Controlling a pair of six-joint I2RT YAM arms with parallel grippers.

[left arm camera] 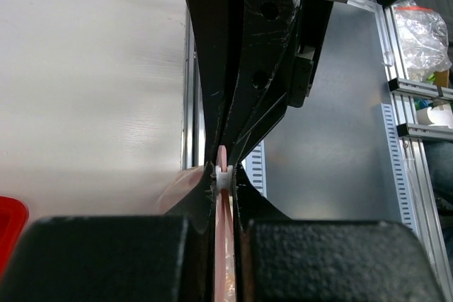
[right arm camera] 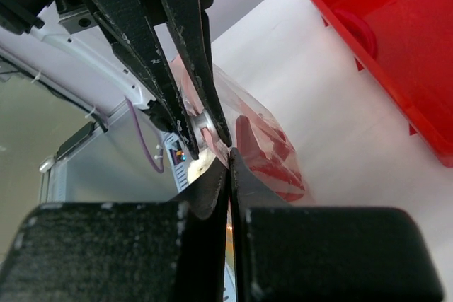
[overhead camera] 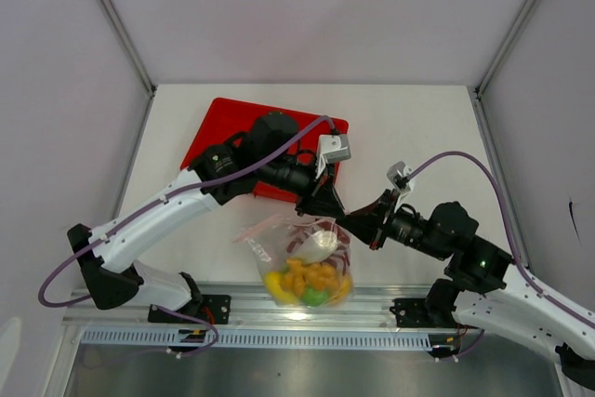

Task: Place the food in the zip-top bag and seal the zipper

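Observation:
The clear zip top bag [overhead camera: 297,267] hangs below both grippers at the front of the table, holding yellow, orange, green and white food. Its pink zipper strip [left arm camera: 224,245] runs between the fingers of my left gripper [overhead camera: 327,204], which is shut on it with a white piece at the fingertips. My right gripper [overhead camera: 346,218] is shut close beside it at the bag's top edge, its tips meeting at the strip in the right wrist view; whether any strip lies between them is hard to tell.
An empty-looking red tray sits at the back left, partly under my left arm. The table [overhead camera: 418,127] is clear at the back right. A metal rail runs along the front edge.

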